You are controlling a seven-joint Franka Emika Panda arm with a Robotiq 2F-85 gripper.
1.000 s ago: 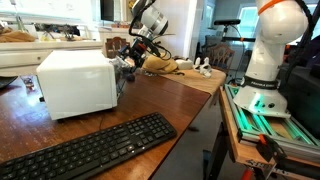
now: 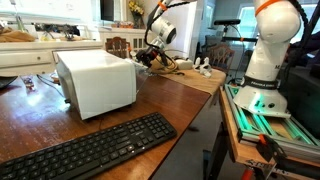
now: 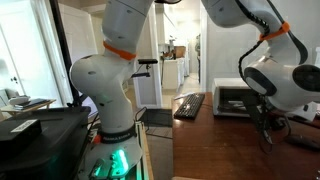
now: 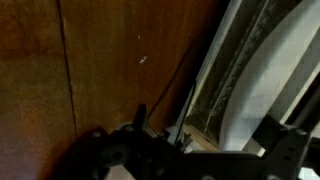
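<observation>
A white box-shaped appliance (image 2: 95, 85) stands on the brown wooden table in exterior view 1. At its far right edge is my gripper (image 2: 146, 62), small and partly hidden behind it. In exterior view 2 the gripper (image 3: 263, 122) points down, close to the white appliance (image 3: 225, 98). The wrist view shows a pale curved panel (image 4: 262, 85) and a dark ribbed strip beside it. Dark gripper parts line the bottom of that view, against or very near the panel. Whether the fingers grip the panel cannot be made out.
A black keyboard (image 2: 88, 150) lies along the near side of the table, and shows again beyond the arm as a keyboard (image 3: 190, 106). Cables and tan items (image 2: 172, 65) lie behind the gripper. Bare table (image 3: 210, 148) extends in front of the arm.
The white appliance has shifted rightward in exterior view 1, and more of its width shows at the right. The arm has moved rightward and lower with it.
</observation>
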